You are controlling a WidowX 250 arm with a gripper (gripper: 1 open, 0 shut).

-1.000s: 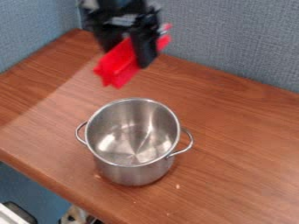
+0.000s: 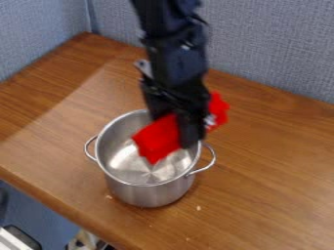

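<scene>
A black gripper (image 2: 178, 115) is shut on a red object (image 2: 162, 139), holding it tilted over and partly inside a steel pot (image 2: 146, 187) with two side handles. The fingertips are blurred, and the arm hides the pot's back rim.
The wooden table (image 2: 268, 186) is clear to the left and right of the pot. A blue-grey padded wall stands behind. The table's left front edge lies near the pot.
My gripper has come down from above and behind the pot, bringing the red object over it. The pot looks unmoved.
</scene>
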